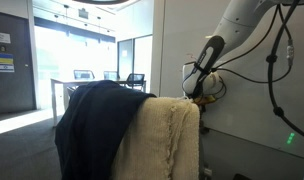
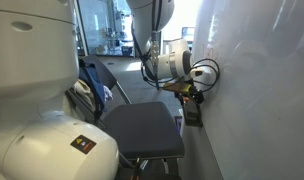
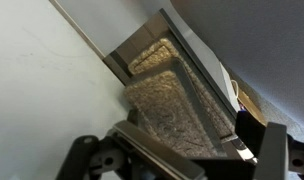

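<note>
In the wrist view my gripper stands open at the lower edge, its dark fingers (image 3: 92, 157) spread apart. Past it, a dark-edged block with a brown speckled face (image 3: 172, 108) lies on a narrow grey ledge (image 3: 127, 52) along a white wall panel. A second brown speckled patch (image 3: 157, 60) shows farther along the ledge; whether it is a separate piece I cannot tell. Exterior view 1 has the gripper (image 1: 203, 101) low beside the white panel, partly behind a cream cloth. From exterior view 2, a dark object (image 2: 193, 113) shows just below the gripper.
The white panel (image 2: 237, 90) rises close beside the arm. A dark chair seat (image 2: 142, 130) stands near the arm in exterior view 2. Dark blue cloth (image 1: 97, 125) and cream cloth (image 1: 160, 140) fill the foreground of exterior view 1. Loose cables (image 1: 274, 90) hang by the arm.
</note>
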